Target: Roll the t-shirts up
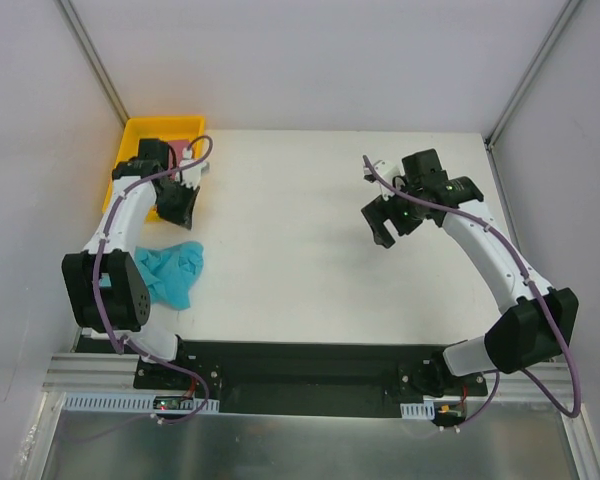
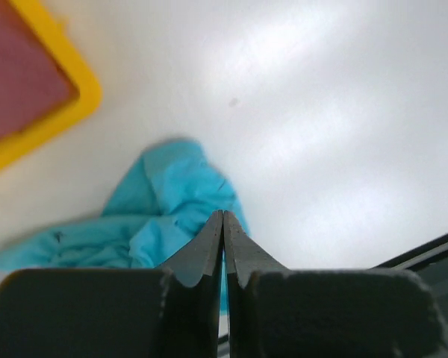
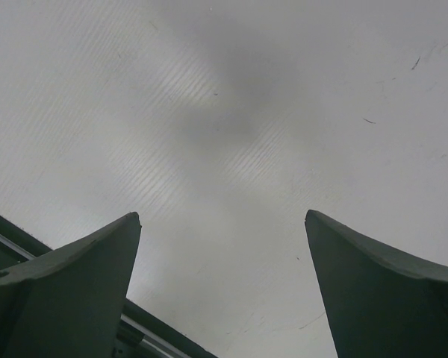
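Note:
A crumpled teal t-shirt (image 1: 170,272) lies on the left of the white table, partly hidden by my left arm in the top view. My left gripper (image 1: 188,224) hovers beside its far edge, near the yellow bin. In the left wrist view the left gripper is shut, with nothing showing between its fingers; the teal shirt (image 2: 181,183) lies crumpled beyond and below the tips. A dull red cloth (image 2: 19,71) rests inside the bin. Over bare table on the right, my right gripper is open and empty.
The yellow bin (image 1: 166,127) stands at the table's back left corner. Bare white table (image 1: 280,240) fills the middle. A dark gap (image 1: 300,370) runs along the front edge.

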